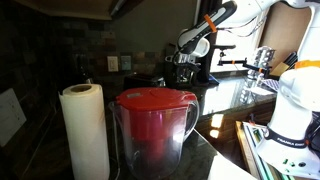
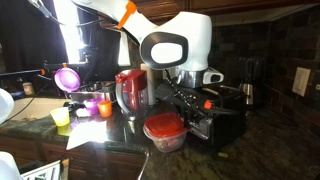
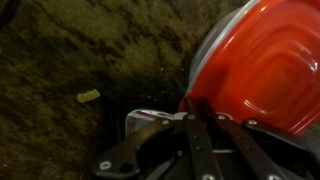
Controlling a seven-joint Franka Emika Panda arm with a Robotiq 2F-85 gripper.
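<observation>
A clear container with a red lid stands on the dark counter beneath the arm. Its red lid fills the right side of the wrist view, tilted in that picture. My gripper is shut at the near edge of this container; the dark fingers overlap its rim, and exactly which part lies between them is hard to make out. A pale, shiny edge shows just left of the fingers. In exterior view 1 the gripper is small and dark in the background.
A red-lidded pitcher and a paper towel roll stand close to the first exterior camera. A black appliance sits right of the container. Cups are at the left; the right counter is clear.
</observation>
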